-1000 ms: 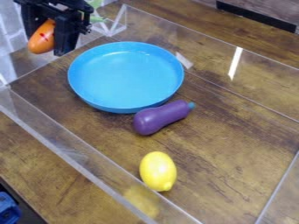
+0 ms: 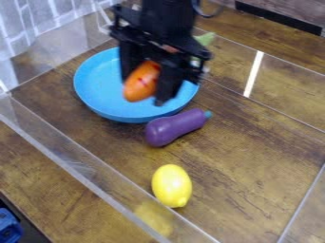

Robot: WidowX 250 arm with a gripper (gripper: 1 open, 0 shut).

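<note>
My dark gripper [image 2: 150, 74] reaches down from the top centre, shut on an orange object [image 2: 143, 82] that looks like a carrot or similar round vegetable. It hangs over a blue plate [image 2: 99, 87], hiding much of the plate's middle and back. Motion blur softens the gripper and the object; whether the object touches the plate I cannot tell.
A purple eggplant [image 2: 176, 127] lies just below the plate to the right. A yellow lemon [image 2: 172, 184] lies lower on the wooden table [image 2: 241, 190]. Clear walls edge the area, and the right of the table is free. A blue item [image 2: 7, 228] sits at bottom left.
My gripper has swept right and down from the upper left, carrying the orange object over the blue plate. The eggplant and lemon have not moved.
</note>
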